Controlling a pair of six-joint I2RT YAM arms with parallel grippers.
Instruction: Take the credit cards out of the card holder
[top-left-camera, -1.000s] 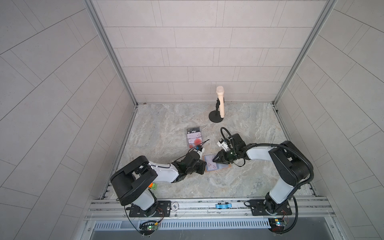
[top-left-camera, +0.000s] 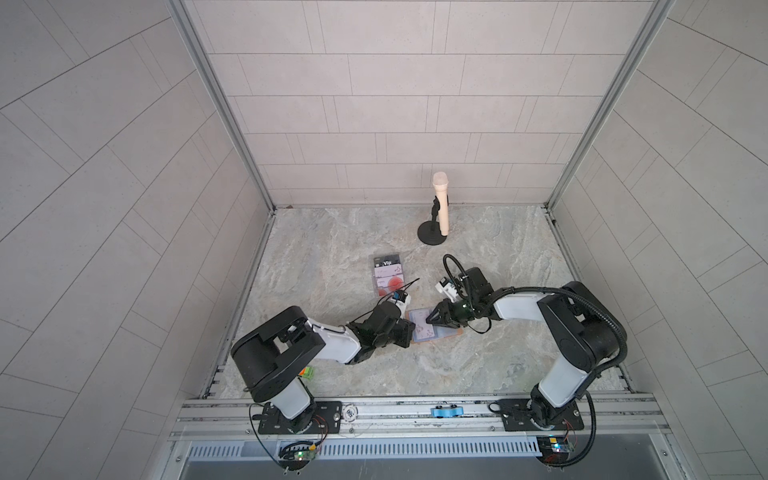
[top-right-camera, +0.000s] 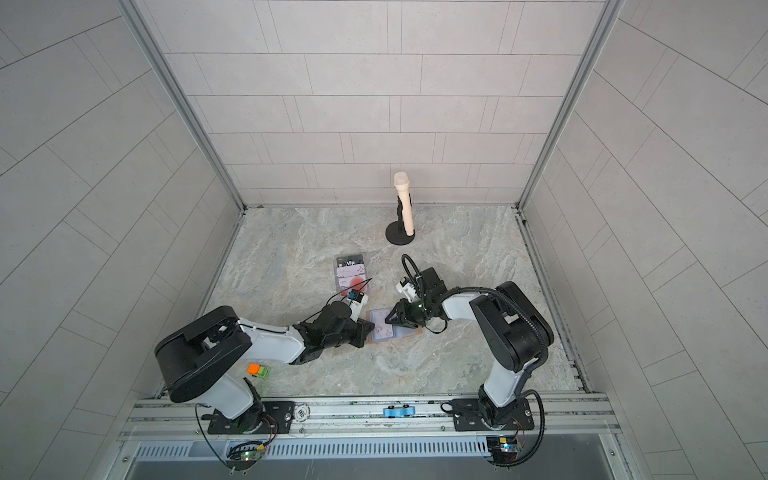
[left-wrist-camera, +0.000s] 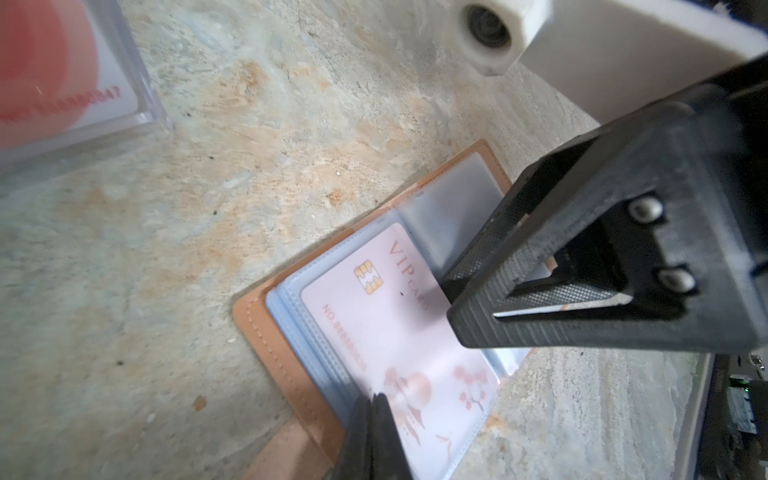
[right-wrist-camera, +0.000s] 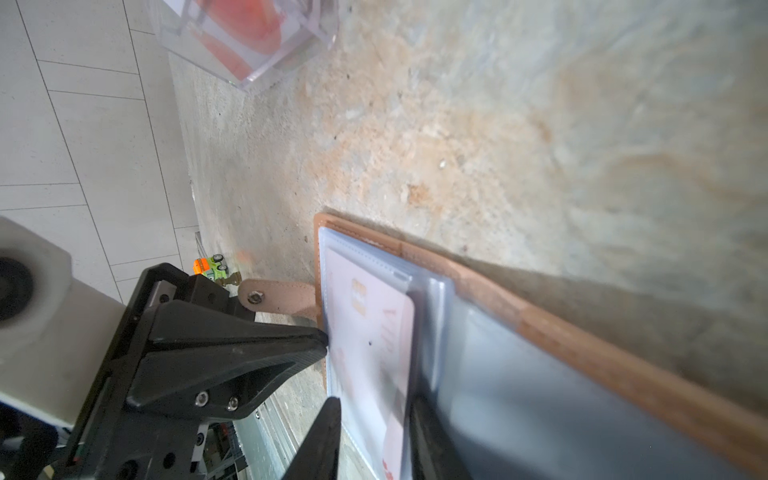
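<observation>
The tan card holder (left-wrist-camera: 276, 344) lies spread on the table with its clear sleeves facing up. A pink VIP card (left-wrist-camera: 384, 320) is inside the left sleeve. My left gripper is shut, its tips down at the holder's left side over the card's edge; nothing shows between them. From the right, my right gripper reaches down at the card's inner edge. Its fingers stand a little apart, with the card's edge (right-wrist-camera: 393, 436) showing between them; whether they touch it is hard to see.
Behind the holder lies a clear case marked Vip (top-left-camera: 389, 273) with cards in it. A microphone on a black stand (top-left-camera: 433, 232) is at the back. A small orange and green toy (top-right-camera: 257, 370) sits near the left arm's base. The front middle is free.
My left gripper has shifted slightly to the right, further over the card holder. The right arm has hardly moved.
</observation>
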